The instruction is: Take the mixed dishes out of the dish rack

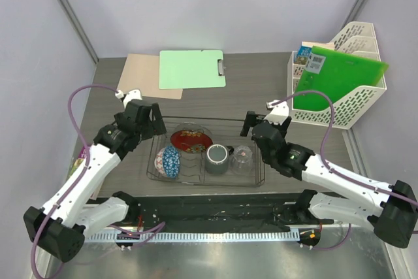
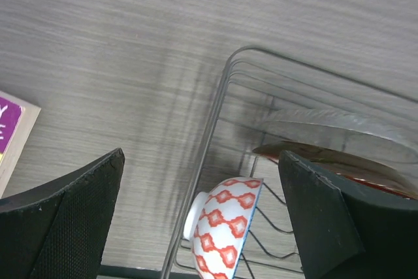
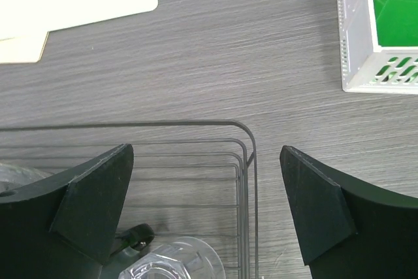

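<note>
A wire dish rack (image 1: 196, 183) stands on the grey table, holding mixed dishes. In its left part are bowls: a blue floral one (image 1: 171, 161) and, to its left, a red-patterned white bowl (image 2: 228, 227). A dark red plate (image 1: 186, 140) and a clear glass dish (image 2: 333, 122) stand at the back. To the right sit a grey mug (image 1: 217, 159) and a clear glass (image 1: 241, 159). My left gripper (image 1: 140, 121) is open above the rack's left end, empty. Over the back right corner, my right gripper (image 1: 266, 124) also stands open, nothing between its fingers.
A green clipboard (image 1: 191, 68) and a brown board (image 1: 147, 78) lie behind the rack. White perforated holders (image 1: 336, 112) with a green folder (image 1: 338, 78) occupy the back right. Bare table lies between the rack and these holders.
</note>
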